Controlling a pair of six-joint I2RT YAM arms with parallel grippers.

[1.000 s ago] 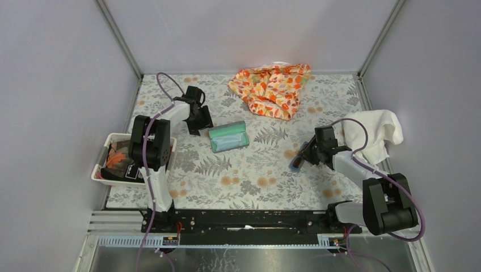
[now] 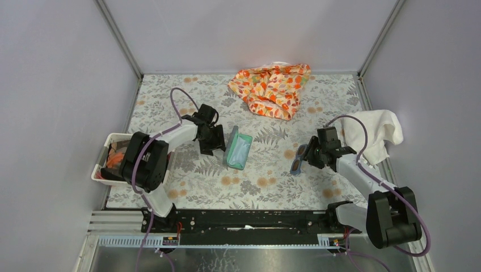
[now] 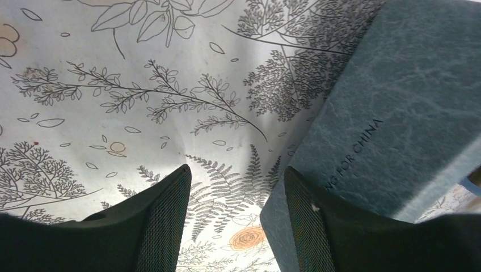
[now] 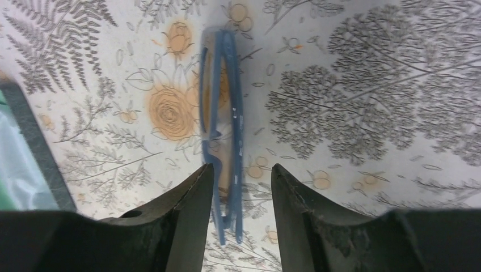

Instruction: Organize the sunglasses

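Note:
Blue-framed sunglasses (image 2: 295,166) lie folded on the patterned cloth, right of centre. In the right wrist view, the sunglasses (image 4: 237,113) run lengthwise, their near end in the gap of my right gripper, which is open and not closed on them. The grey glasses case (image 2: 240,152) stands open near the middle, its green and pale lining showing. Beside its lid is my left gripper, also open. The case's grey outer side (image 3: 391,113) fills the right of the left wrist view, one corner reaching behind the right finger (image 3: 300,204).
A white basket (image 2: 101,180) with assorted items stands at the left, partly under the left arm. Orange-patterned fabric (image 2: 272,90) lies at the back, and a white towel (image 2: 371,136) at the right. Bare cloth separates the case from the sunglasses.
The case has turned from sideways to nearly lengthwise, as my left gripper moved forward and right along it.

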